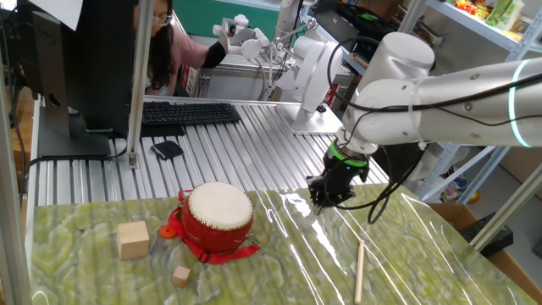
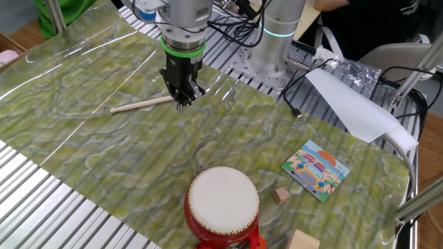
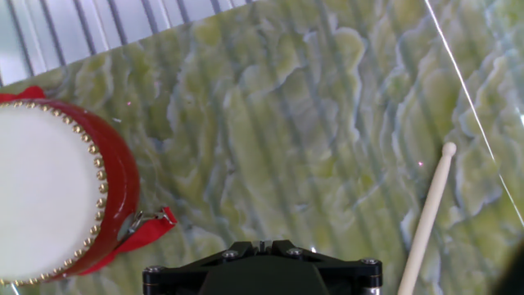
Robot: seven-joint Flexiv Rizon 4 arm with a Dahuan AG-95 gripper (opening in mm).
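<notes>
My gripper (image 1: 320, 208) hangs above the green marbled mat, between the red drum (image 1: 220, 222) and the drumstick (image 1: 359, 273). In the wrist view its black fingertips come together at the bottom middle, so the gripper looks shut, with nothing visible between them. The drum (image 2: 223, 200) stands upright, its pale skin facing up and a red ribbon around its base. At the lower right of the wrist view lies the wooden drumstick (image 3: 429, 217), apart from the fingers; its lower end is cut off by the frame.
A larger wooden block (image 1: 133, 241) and a small wooden cube (image 1: 180, 276) sit near the drum. A colourful picture card (image 2: 316, 170) lies flat on the mat. Beyond the mat are a keyboard (image 1: 191, 113) and a small, flat black object (image 1: 167, 149). Much of the mat is clear.
</notes>
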